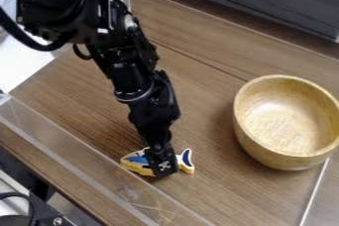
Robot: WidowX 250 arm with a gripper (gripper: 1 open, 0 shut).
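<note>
A small flat toy fish [138,160], yellow and blue with a white and dark tail, lies on the wooden table near its front edge. My black gripper [161,165] is lowered right over the middle of the fish, its fingertips down at the toy and covering part of it. The gripper looks open, though the dark fingers are hard to tell apart, and the toy rests at table level.
A wooden bowl [286,110] stands on the right of the table [199,42]. A clear plastic edge runs along the front left. A dark panel [252,2] borders the back. The middle behind the gripper is clear.
</note>
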